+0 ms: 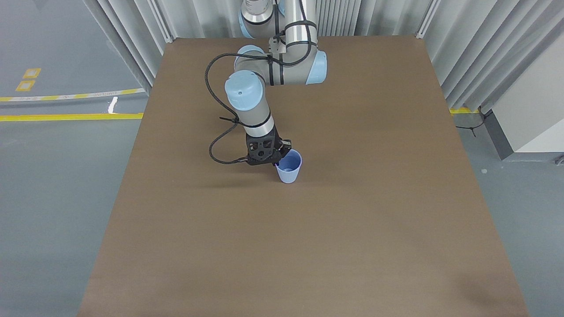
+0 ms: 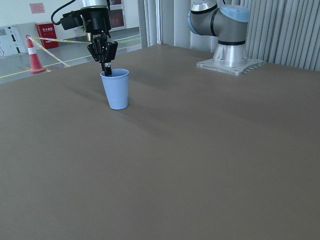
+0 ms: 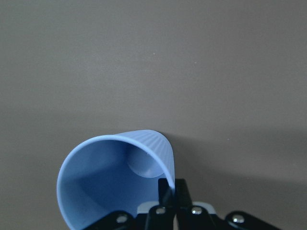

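Note:
A pale blue ribbed cup (image 1: 289, 170) is at the middle of the brown table, its opening up, just under my gripper (image 1: 277, 158). The left view shows the cup (image 2: 115, 92) with the black gripper (image 2: 106, 67) at its rim. In the wrist view the cup (image 3: 96, 177) lies at the lower left, and my gripper is shut on its right rim, the wall between the two fingers.
The tabletop (image 1: 370, 222) is otherwise bare, with wide clear room in front and to both sides. The arm's base (image 2: 230, 60) stands at the back. Curtains and a white block (image 1: 534, 105) are beyond the table edges.

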